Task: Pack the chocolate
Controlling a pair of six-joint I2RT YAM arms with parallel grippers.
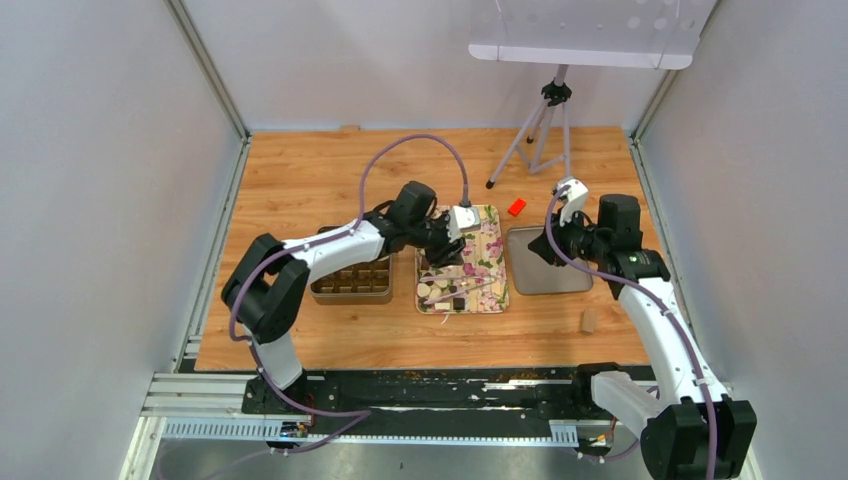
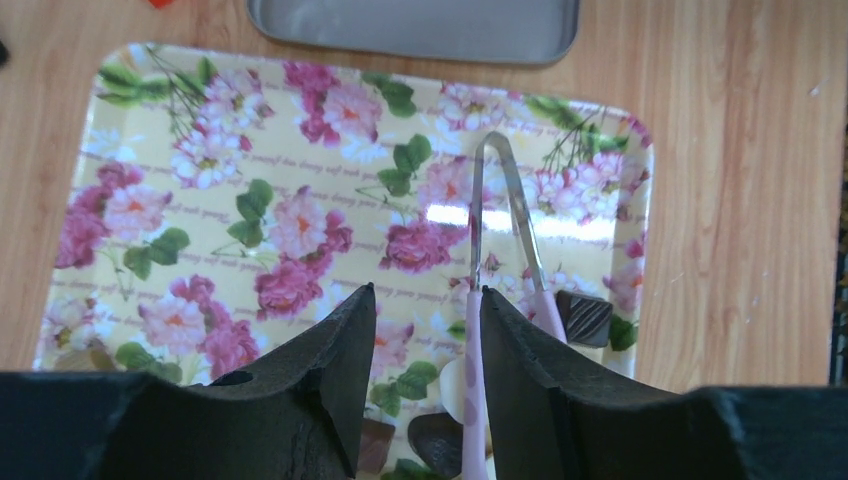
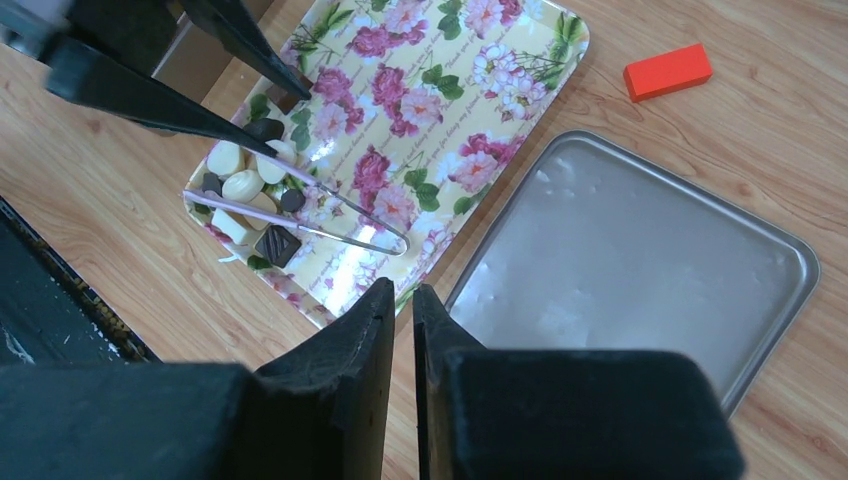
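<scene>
Metal tongs with pale purple handles (image 3: 225,205) lie across the floral tray (image 3: 500,120), over the chocolates at its near left corner. White chocolates (image 3: 242,186) and a dark ridged chocolate (image 3: 277,246) are grouped there. Above the tray is my left gripper, its fingers apart with nothing between them; one finger overlaps a tongs handle in the left wrist view. Off to the right, over the edge of the grey tray (image 1: 553,280), hangs my right gripper, open only by a narrow gap and empty. A compartmented box (image 1: 351,298) sits left of the floral tray, partly hidden by the left arm.
A red block (image 3: 668,72) lies behind the grey tray, and a small wooden block (image 1: 588,321) in front of it. Tripod legs (image 1: 540,140) stand at the back. Table surface is clear at the back left.
</scene>
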